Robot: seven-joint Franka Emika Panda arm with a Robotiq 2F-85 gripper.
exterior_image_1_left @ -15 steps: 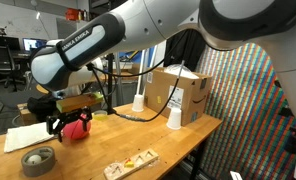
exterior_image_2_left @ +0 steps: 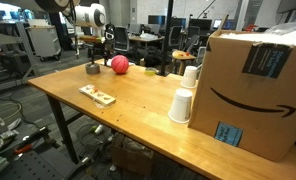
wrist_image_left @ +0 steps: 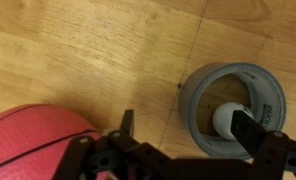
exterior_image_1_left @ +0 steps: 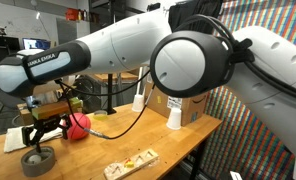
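My gripper is open over the table, its two fingers spread wide with nothing between them. A grey ring (wrist_image_left: 191, 103), like a roll of tape, lies flat below. One finger (wrist_image_left: 243, 124) overlaps the inside of this ring in the wrist view. A white round object (wrist_image_left: 226, 117) rests inside the ring, partly covered by that finger. A red ball (wrist_image_left: 38, 140) shows at lower left. In exterior view 1 the gripper hangs just above the grey ring (exterior_image_1_left: 38, 163), with the red ball (exterior_image_1_left: 80, 126) close to its right. Exact height above the ring is unclear.
A wooden block tray (exterior_image_1_left: 131, 164) lies nearer the front edge. White cups (exterior_image_2_left: 180, 105) and a large cardboard box (exterior_image_2_left: 246, 98) stand on the other side. A white cloth (exterior_image_1_left: 18, 139) lies behind the ring. The table's middle is mostly clear.
The arm has swung left in exterior view 1, carrying the gripper from beside the red ball to above the grey ring, and lower. The objects have stayed put.
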